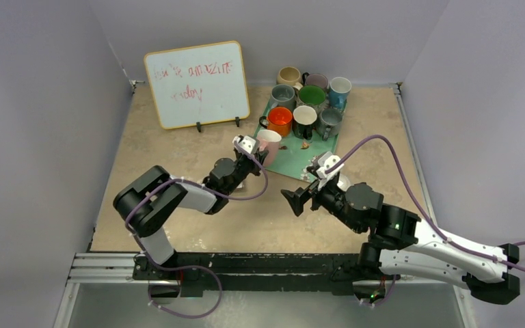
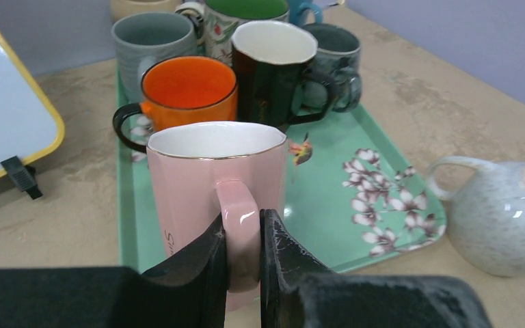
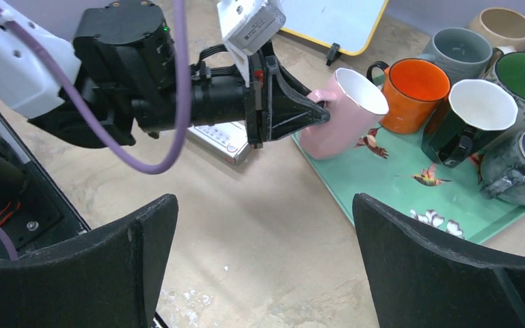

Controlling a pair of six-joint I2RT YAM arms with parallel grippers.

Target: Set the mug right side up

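The pink mug (image 2: 198, 171) has its white opening facing up. My left gripper is shut on its handle (image 2: 239, 212), one dark finger on each side. In the right wrist view the mug (image 3: 338, 116) leans somewhat, over the near-left part of the green tray (image 3: 342, 181); whether its base touches the tray I cannot tell. My right gripper stands open and empty, over the table short of the tray. A speckled grey mug (image 2: 499, 219) sits beside the tray's right edge with its foot ring showing upward, partly cut off by the frame.
Several upright mugs crowd the tray's back, among them an orange mug (image 1: 279, 121) and a black mug (image 1: 305, 121) near the pink one. A whiteboard (image 1: 195, 83) stands at back left. A flat white box (image 3: 222, 140) lies beneath the left arm. The tray's front right is bare.
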